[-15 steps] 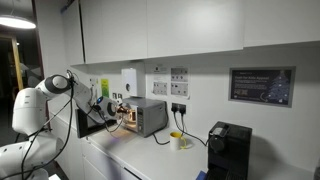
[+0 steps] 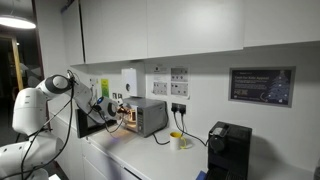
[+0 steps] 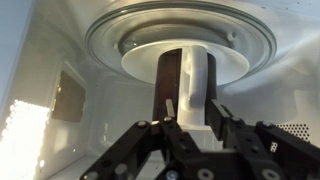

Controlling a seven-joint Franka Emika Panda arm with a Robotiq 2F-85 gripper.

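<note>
Filling the middle of the wrist view is a dark brown and white mug (image 3: pixel 170 78), its white handle (image 3: pixel 197 75) facing the camera. It rests on a white plate (image 3: pixel 142 62) on the round glass turntable (image 3: pixel 110 35) inside the microwave. My gripper is open, its black fingers on either side of the handle's lower end. Whether either finger touches the handle cannot be made out. From outside, the arm (image 2: pixel 58 84) reaches to the front of the microwave (image 2: pixel 151 116), and the gripper is too small there to read.
Microwave walls (image 3: pixel 95 95) close in on both sides of the gripper. Along the counter (image 2: pixel 150 155) stand a yellow and white mug (image 2: pixel 176 142) and a black coffee machine (image 2: pixel 229 150). A black cord lies on the counter between the microwave and that mug.
</note>
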